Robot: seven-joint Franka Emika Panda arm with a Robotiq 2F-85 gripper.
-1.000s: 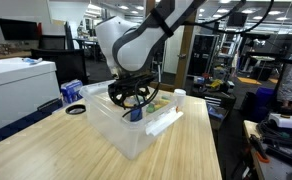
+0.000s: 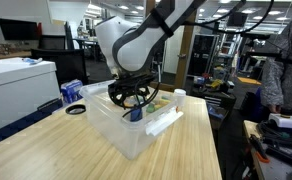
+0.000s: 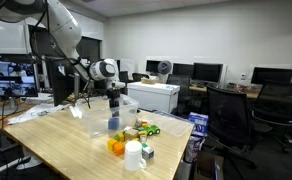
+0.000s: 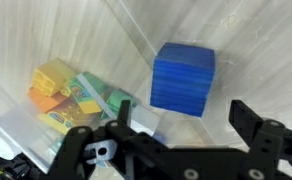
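Observation:
A blue block (image 4: 182, 79) lies in the wrist view between and just ahead of the two black fingertips. My gripper stands open around the line of the block, with nothing held. In exterior view 1 the gripper (image 2: 132, 97) is over the clear plastic bin (image 2: 132, 140), and the blue block (image 2: 137, 114) shows just below it. Exterior view 2 has the blue block (image 3: 113, 124) seen through the bin's wall. The fingers do not touch the block.
Several colourful toys, including an orange one (image 3: 118, 147) and a green car (image 3: 151, 130), sit beside the bin in exterior view 2. A white cup (image 3: 133, 155) stands near them. The wooden table (image 2: 46, 150) is clear at the front left.

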